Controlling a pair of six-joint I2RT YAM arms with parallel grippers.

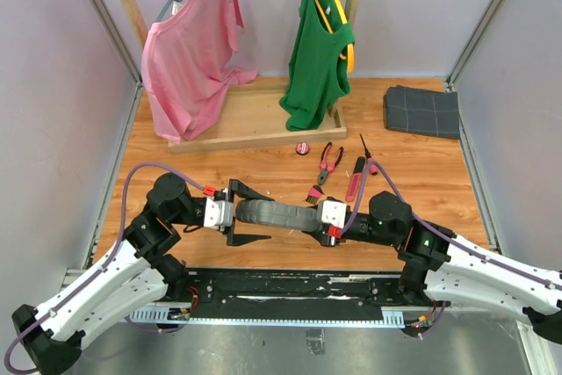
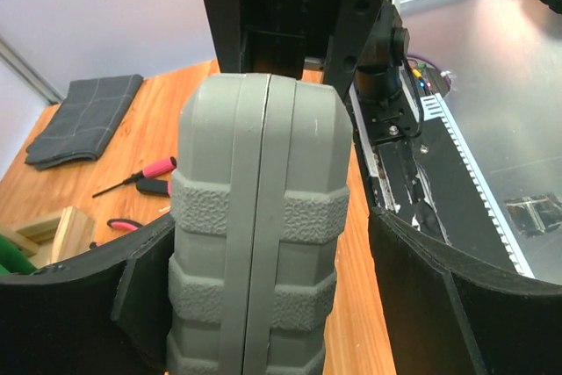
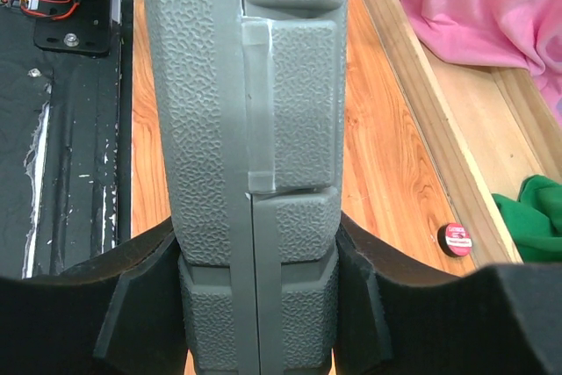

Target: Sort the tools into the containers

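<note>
A closed grey case with ribbed edges (image 1: pixel 279 215) hangs above the table between both arms. My right gripper (image 1: pixel 323 220) is shut on its right end; in the right wrist view the case (image 3: pixel 255 129) runs up from between the fingers. Around the left end, my left gripper (image 1: pixel 262 217) stands open. In the left wrist view a clear gap shows between the case (image 2: pixel 255 243) and the right-hand finger (image 2: pixel 448 296). On the table lie red-handled pliers (image 1: pixel 330 164), a small brush (image 1: pixel 314 195), a red-and-black knife (image 1: pixel 356 179) and a screwdriver (image 1: pixel 370 157).
A small round red item (image 1: pixel 302 148) lies near the wooden rack's base (image 1: pixel 255 140). Pink (image 1: pixel 195 59) and green (image 1: pixel 318 59) shirts hang above it. A folded dark cloth (image 1: pixel 421 111) is at the back right. Bare wood shows at the table's left.
</note>
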